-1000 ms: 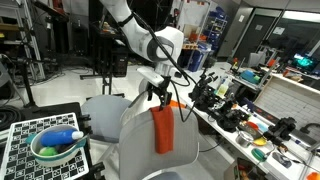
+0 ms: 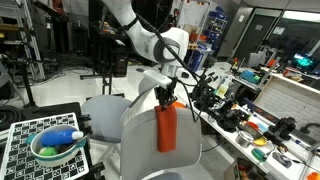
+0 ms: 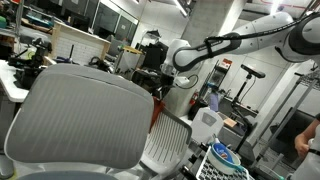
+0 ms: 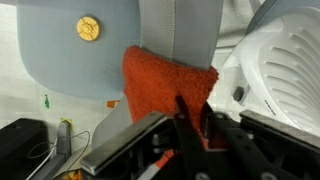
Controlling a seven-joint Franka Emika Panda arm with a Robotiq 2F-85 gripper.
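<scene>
An orange-red cloth (image 2: 166,130) hangs down from my gripper (image 2: 163,103) in front of the pale chair (image 2: 135,145). In the wrist view the cloth (image 4: 165,82) spreads out below my gripper, whose dark fingers are shut on its bunched near part. Only a narrow strip of the cloth (image 3: 156,112) shows in exterior view 2, beside the light slatted chair back (image 3: 168,138). The cloth touches the chair.
A bowl of colourful items (image 2: 58,140) stands on a black-and-white checked surface (image 2: 20,155) at the left. Cluttered worktops (image 2: 265,135) lie to the right. A large grey chair back (image 3: 80,120) fills the front of exterior view 2.
My gripper and the cloth have shifted slightly to the right. The cloth still hangs from the gripper, and the chair has not visibly moved.
</scene>
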